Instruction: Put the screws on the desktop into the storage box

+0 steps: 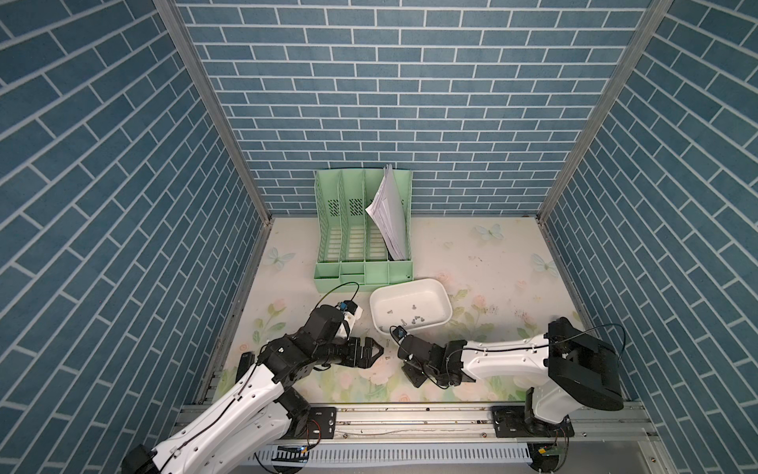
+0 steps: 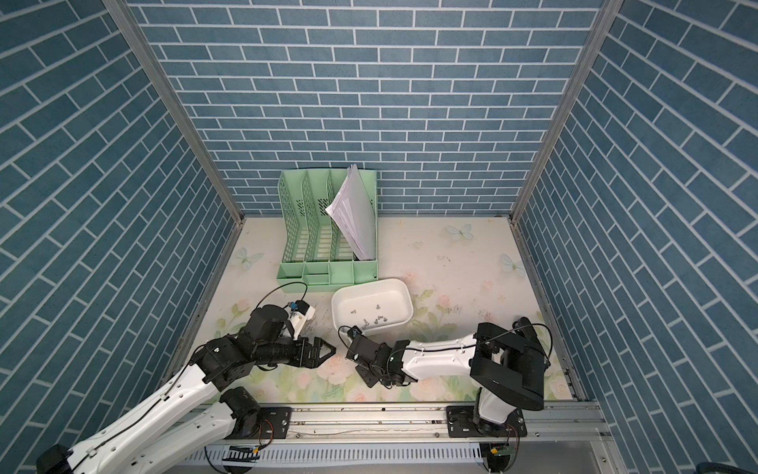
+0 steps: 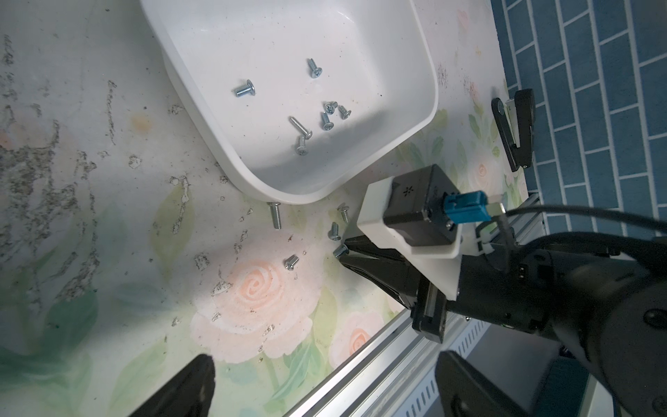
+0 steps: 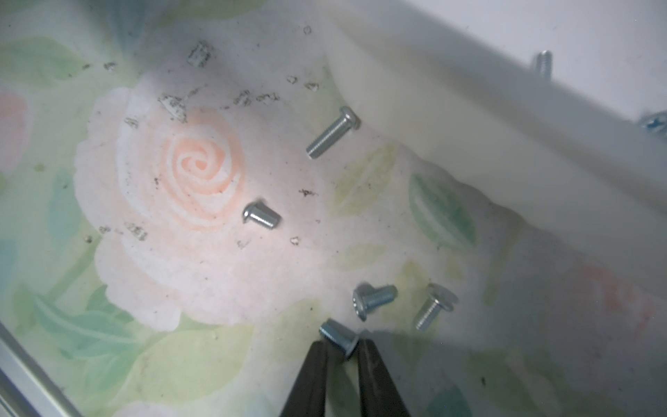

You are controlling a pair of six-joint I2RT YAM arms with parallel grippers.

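Observation:
The white storage box (image 3: pixel 208 139) holds several screws (image 3: pixel 314 68). Outside its front wall several loose screws lie on the desktop, among them a long screw (image 4: pixel 332 133) and a short screw (image 4: pixel 261 215). My right gripper is shut on a short screw (image 4: pixel 339 335) at its fingertips, low at the desktop beside two other screws (image 4: pixel 375 297). My left gripper stands open above the desktop, left of the right one and in front of the box, with nothing between its fingers.
A green file organiser (image 1: pixel 351 268) with papers stands behind the box at the back. The desktop (image 1: pixel 497 260) is clear to the back right. A metal rail (image 1: pixel 426 409) runs along the front edge, and tiled walls enclose the sides and back.

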